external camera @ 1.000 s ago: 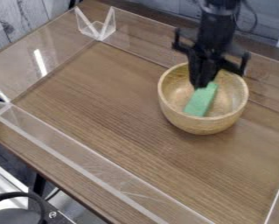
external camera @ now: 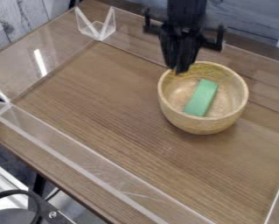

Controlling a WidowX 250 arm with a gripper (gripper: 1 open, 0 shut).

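Note:
A tan round bowl (external camera: 202,118) sits right of centre on the wooden table, with a green oblong block (external camera: 201,97) lying inside it. The dark gripper (external camera: 183,57) hangs over the back left rim of the bowl, blurred, its upper part cut off by the top edge. Whether it is open or shut cannot be made out.
The wooden table (external camera: 94,157) is mostly bare. Clear plastic barriers stand at the back left and along the left edge. A black cable lies at the lower left corner, off the wood.
The gripper was low over the bowl about a second ago, and is now higher above the bowl's back edge. The bowl and block look unmoved.

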